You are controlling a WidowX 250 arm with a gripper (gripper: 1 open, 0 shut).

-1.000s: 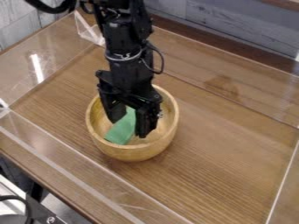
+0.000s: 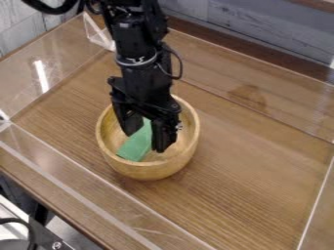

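The black robot arm reaches down from the top of the camera view, with its gripper (image 2: 144, 125) over and inside a round tan bowl (image 2: 147, 168). A green object (image 2: 135, 146) lies in the left part of the bowl, partly hidden behind the gripper's fingers. The gripper stands open, its dark fingers spread above and beside the green object; whether they touch it I cannot tell.
The wooden table (image 2: 248, 176) is clear to the right and in front. A pale wall runs along the back, and a clear plastic piece stands at the top left. A dark cable lies at the bottom left.
The arm and gripper have shifted very slightly. The bowl and the green object look unchanged.
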